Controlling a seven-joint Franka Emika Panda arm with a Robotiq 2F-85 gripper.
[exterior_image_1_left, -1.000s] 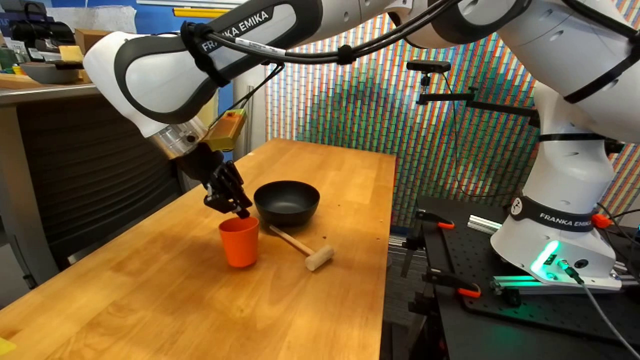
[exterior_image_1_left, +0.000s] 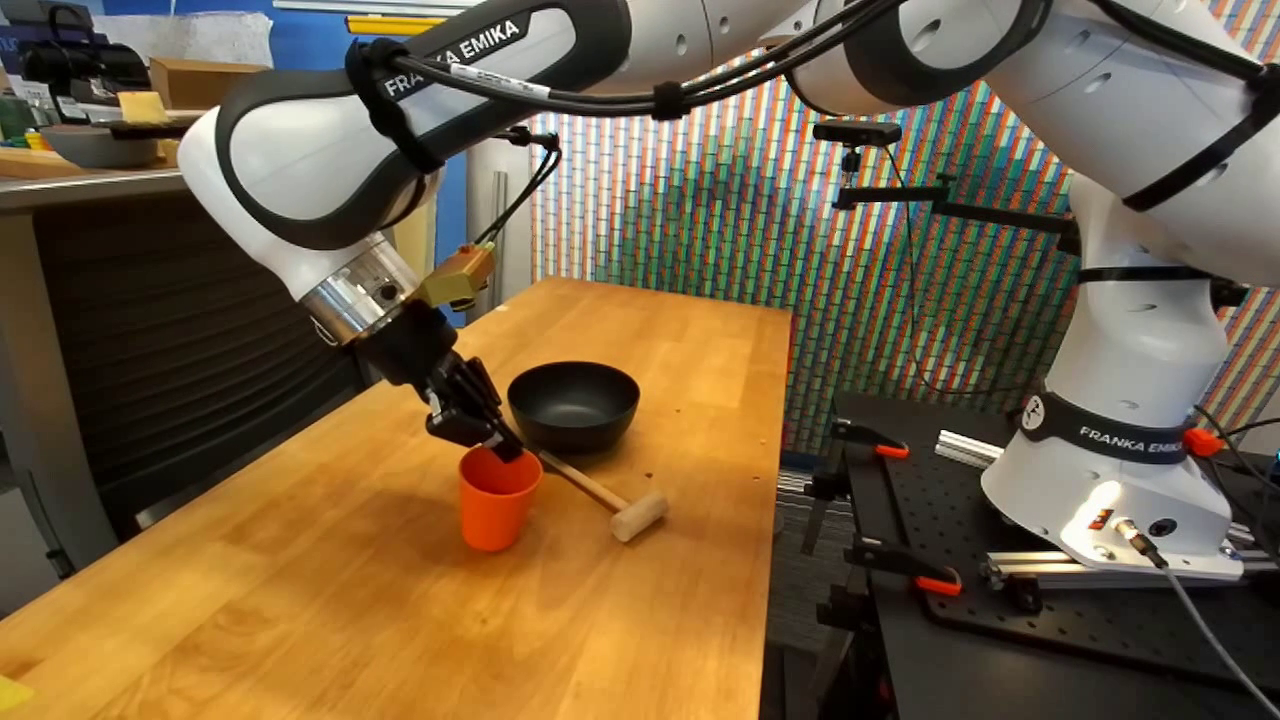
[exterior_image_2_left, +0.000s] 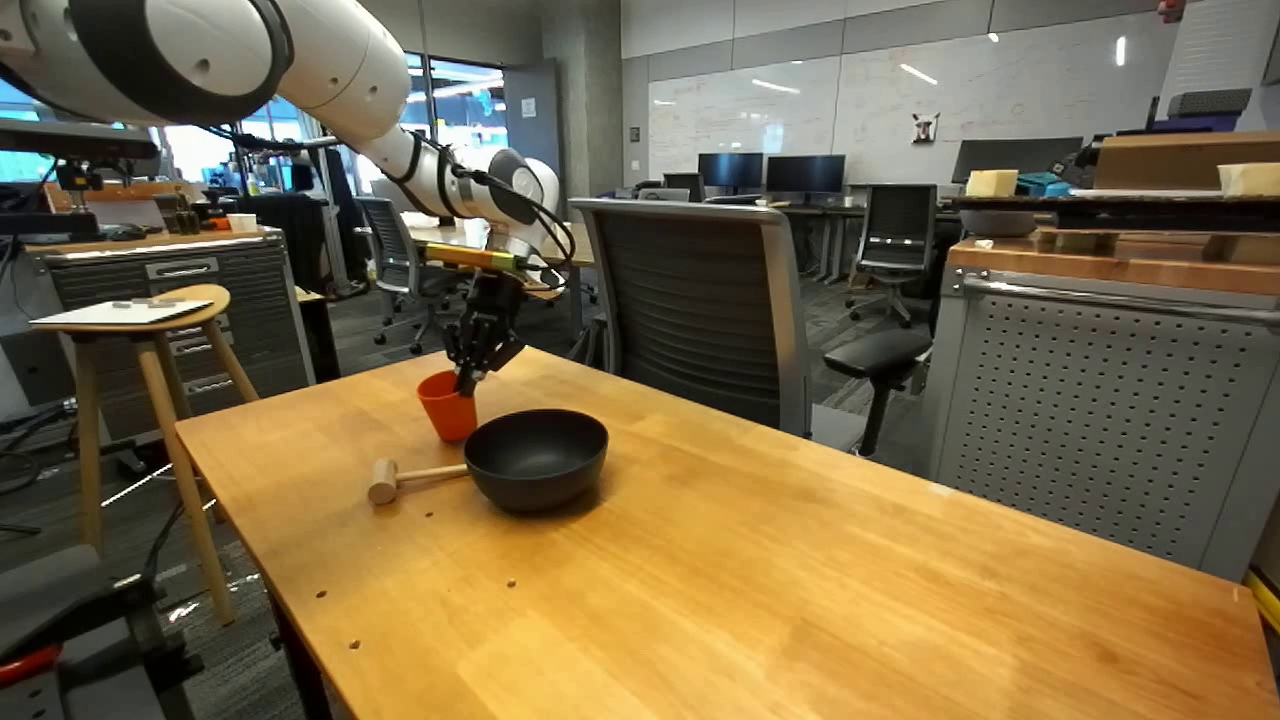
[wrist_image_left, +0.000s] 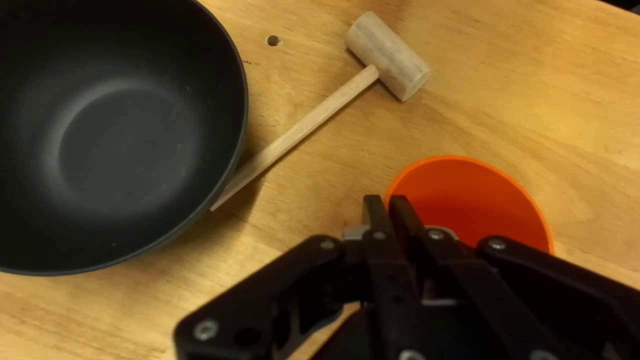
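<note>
An orange cup (exterior_image_1_left: 494, 510) is near the middle of the table, and in exterior view 2 the cup (exterior_image_2_left: 449, 410) leans a little. My gripper is shut on the cup's rim, on the side nearer the black bowl, with the thin wall between its fingertips. As far as the wrist view shows inside the cup (wrist_image_left: 468, 201), it looks empty; my fingers hide part of it. Whether its base touches the table I cannot tell.
A black bowl (exterior_image_1_left: 573, 406) stands close beside the cup. A wooden mallet (wrist_image_left: 388, 57) lies by them, its handle end close to the bowl's edge. Bare table (exterior_image_2_left: 840, 576) stretches beyond the bowl in exterior view 2.
In exterior view 1, my gripper has come down and to the right onto the cup's rim. The cup has shifted slightly right and nearer the camera; bowl and mallet are unmoved.
</note>
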